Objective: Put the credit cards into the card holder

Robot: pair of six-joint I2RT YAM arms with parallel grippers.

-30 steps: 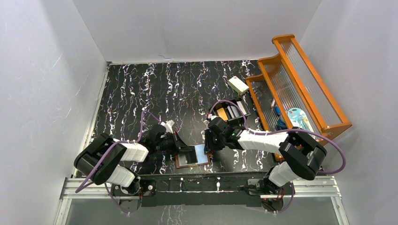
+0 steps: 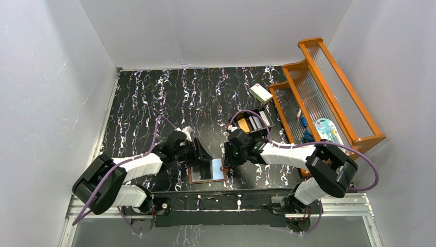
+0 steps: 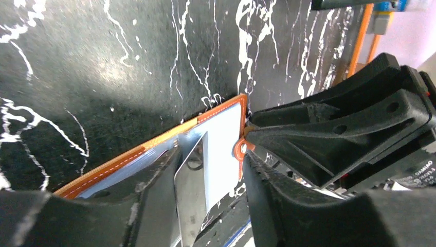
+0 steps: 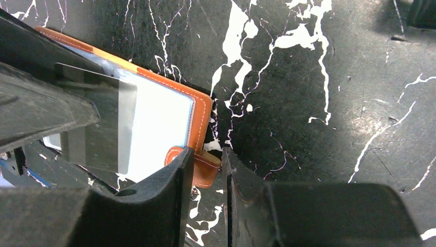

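Observation:
The card holder [image 2: 218, 169] lies spread at the table's front edge, light blue inside with a brown stitched border [image 4: 175, 86]. A dark, glossy card [image 4: 100, 121] lies over its inside, left of the bare pale panel. My left gripper [image 2: 200, 154] is above the holder with its fingers apart, one on either side of that card [image 3: 193, 193] in the left wrist view. At the holder's right end my right gripper stands open by a small gap, its fingers around the brown clasp tab [image 4: 205, 167]. How deep the card sits is hidden.
Behind the right arm, a black tray [image 2: 267, 127] holds several cards. A small pale box [image 2: 261, 94] stands farther back, beside an orange-framed rack [image 2: 339, 92] on the right. The table's left and back areas are otherwise clear.
My left gripper's fingers have spread apart, and its arm has shifted slightly left. The holder has slid a little left too. The right arm stays put.

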